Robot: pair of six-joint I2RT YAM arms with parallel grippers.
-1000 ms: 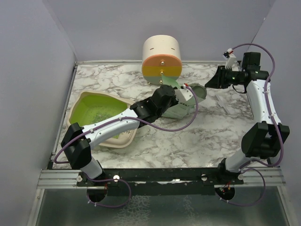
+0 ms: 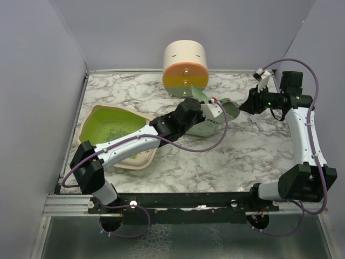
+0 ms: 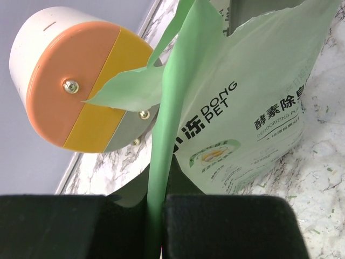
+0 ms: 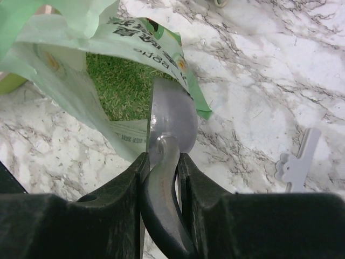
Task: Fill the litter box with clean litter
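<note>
A pale green litter bag (image 3: 237,135) stands open in mid-table, green pellets (image 4: 116,89) inside. My left gripper is shut on the folded green edge of the bag's top. My right gripper holds a grey scoop (image 4: 171,121) by its handle, its head in the bag's mouth. The green litter box (image 2: 102,135) with cream rim lies at the left, some pellets on its floor.
A round orange, yellow and white container (image 2: 185,59) stands at the back. A grey tool (image 4: 302,162) lies right of the bag. The front middle of the table is clear.
My right arm has shifted toward the front of the table with the scoop. The left arm has barely moved.
</note>
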